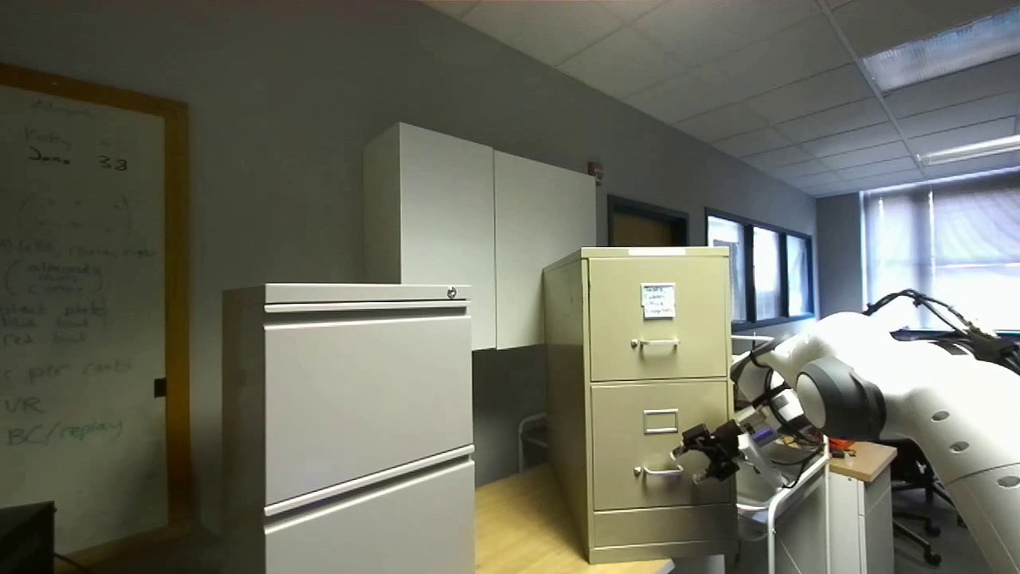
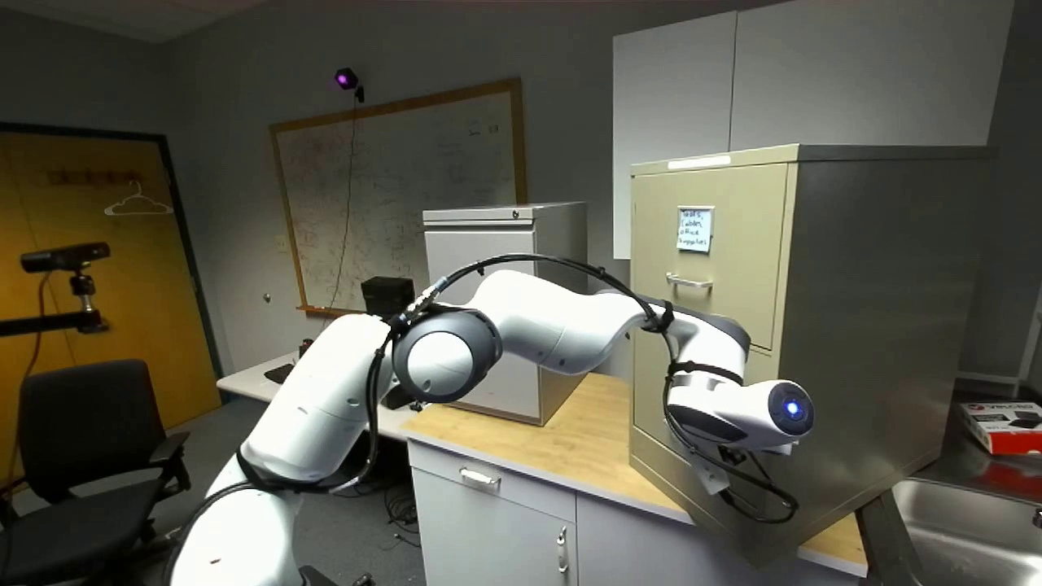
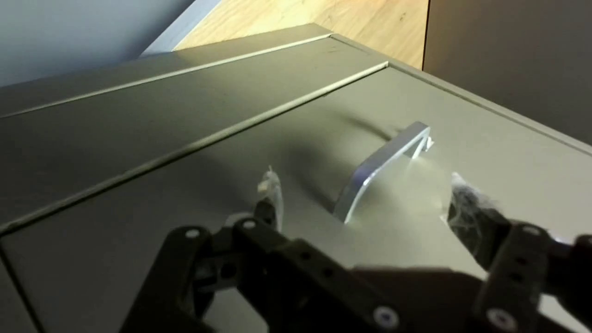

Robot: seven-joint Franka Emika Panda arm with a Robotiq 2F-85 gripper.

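Observation:
In exterior view 1 a beige two-drawer filing cabinet [image 1: 631, 330] stands with both drawers closed. My gripper [image 1: 688, 461] is in front of its lower drawer, close to the right end of that drawer's handle [image 1: 657, 470]. From the wrist, the silver handle [image 3: 383, 161] lies ahead, between the lines of my two spread fingers. My gripper is open, and no finger appears to be closed on the handle. How much gap is left between fingertips and drawer face cannot be told. The arm hides the lower drawer in exterior view 2.
A grey cabinet [image 1: 368, 411] stands left of the beige one, with bare wooden counter [image 1: 526, 516] between them. A white rail [image 1: 798, 493] runs near the forearm. A sink [image 2: 967, 527] lies beyond the cabinet's right side.

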